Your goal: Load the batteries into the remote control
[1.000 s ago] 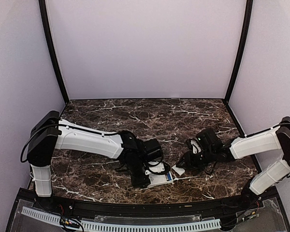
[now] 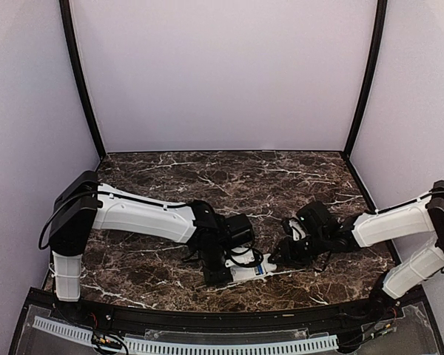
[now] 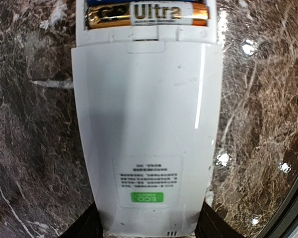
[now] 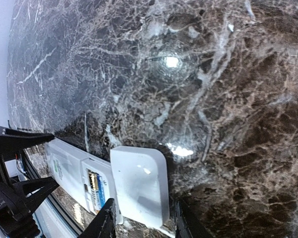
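Note:
In the left wrist view the white remote control (image 3: 144,114) lies back up, its ECO label near the narrow end. Gold-and-black (image 3: 154,14) and blue (image 3: 97,2) batteries sit side by side in its open compartment. My left gripper is shut on the narrow end, a finger against each side. Beside the compartment end, the white battery cover (image 4: 140,183) shows in the right wrist view, its edge close against or touching the remote. My right gripper has its fingers either side of the cover's near end; whether both press on it is unclear.
The dark marble table (image 2: 229,177) is bare behind both arms. A black frame edge (image 2: 192,314) runs along the front, close to the remote. Both grippers work close together, with little room between them.
The remote has shifted slightly right with my left gripper. The cover has turned from a slant and come up beside the remote's end, while my right gripper has moved slightly left.

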